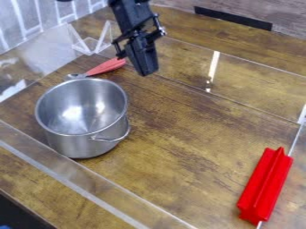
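My gripper [143, 64] hangs above the back middle of the wooden table, pointing down and shut, with nothing visible between its fingers. A steel pot [81, 118] stands at the left, in front of and left of the gripper. A red-handled utensil [106, 68] lies behind the pot, just left of the gripper. A red bar-shaped object [266, 184] lies at the front right.
The middle and back right of the table [191, 152] are clear. A clear plastic edge or panel runs along the left side, and a dark edge borders the back right.
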